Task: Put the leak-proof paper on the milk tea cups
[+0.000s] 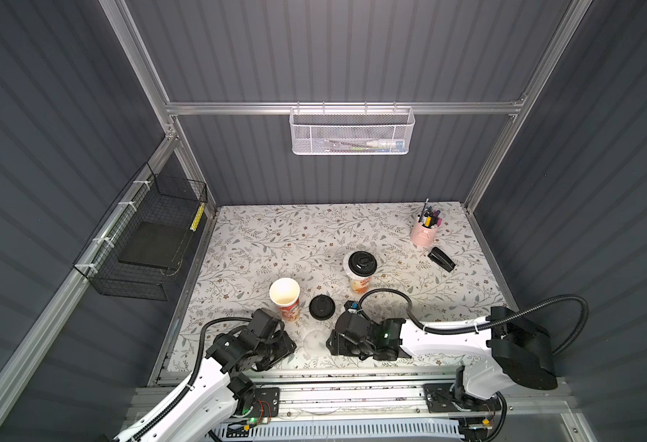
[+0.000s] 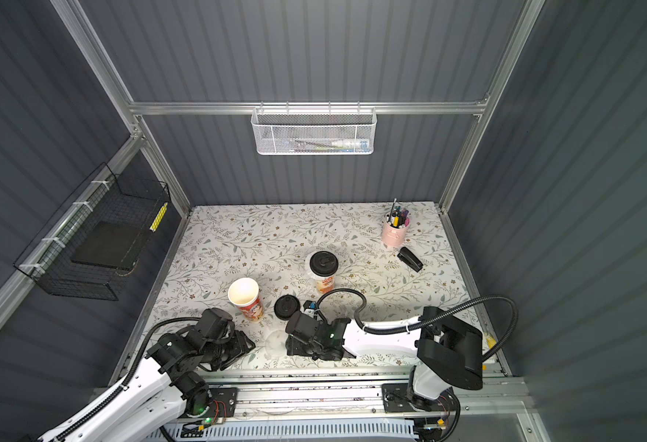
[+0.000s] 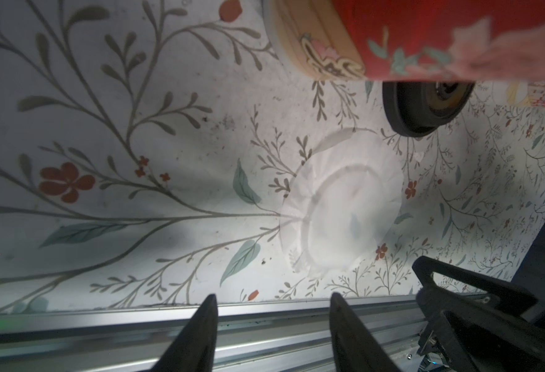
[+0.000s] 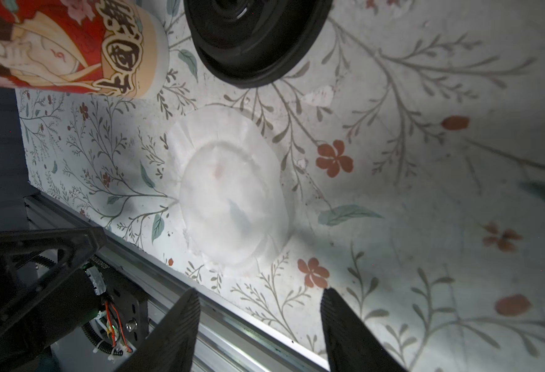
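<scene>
A thin white round paper (image 1: 315,343) with a crinkled rim lies flat on the table between both grippers. Its whole disc (image 3: 350,204) shows in the left wrist view. Left of it, my left gripper (image 1: 291,349) is open and empty; its fingers (image 3: 205,331) are apart. Opposite, my right gripper (image 1: 330,344) is also open, nothing between its fingers. An uncovered red-and-cream cup (image 1: 285,294) stands upright behind the left gripper. Another cup (image 1: 359,283) farther back wears a black lid (image 1: 362,263), with white rim showing at the lid's left side.
A loose black lid (image 1: 322,307) lies just behind the paper (image 4: 232,192). At the back right are a pink pen holder (image 1: 423,235) and a black stapler (image 1: 441,258). The back-left tabletop is clear. A metal rail (image 1: 352,392) borders the front.
</scene>
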